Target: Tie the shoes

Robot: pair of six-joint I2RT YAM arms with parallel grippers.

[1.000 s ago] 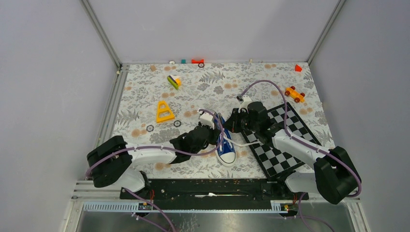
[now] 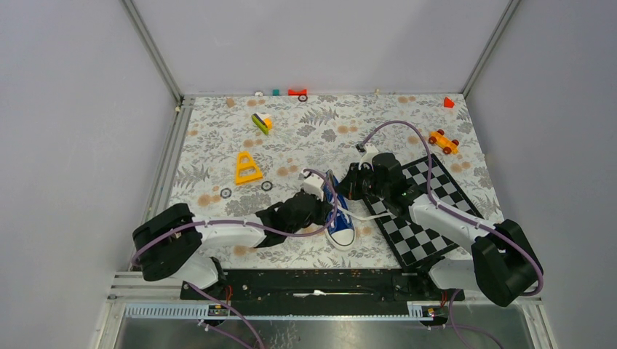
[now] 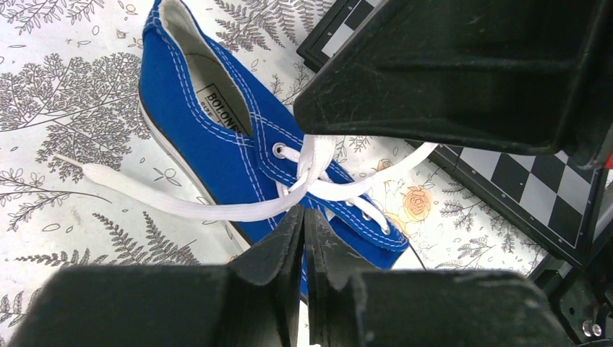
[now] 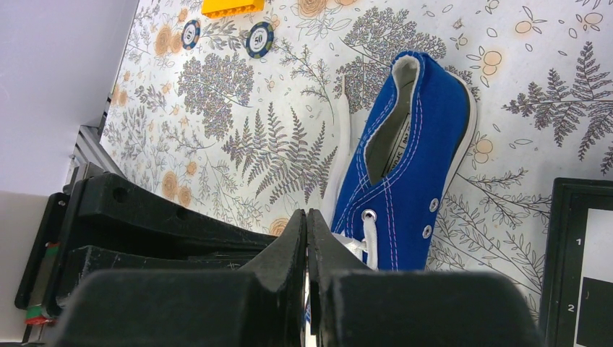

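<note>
A blue canvas shoe (image 3: 199, 163) with white laces stands on the patterned surface, its toe toward the bottom edge in the top view. In the left wrist view, a folded part of the white lace (image 3: 318, 155) rises to the tip of my right gripper (image 2: 346, 190), which is shut on it. One lace end (image 3: 137, 189) lies out across the shoe's side. My left gripper is just below that lace crossing, its fingertips almost together with a thin slit between. Whether any lace is caught there cannot be made out.
A black-and-white checkered board (image 2: 429, 211) lies right of the shoe beneath my right arm. Left of the shoe are a yellow triangle piece (image 2: 247, 169) and dark discs (image 2: 266, 186). An orange toy car (image 2: 443, 142) sits at the far right. Behind the shoe the surface is mostly clear.
My left gripper is now slightly nearer the toe. The right gripper has stayed in place.
</note>
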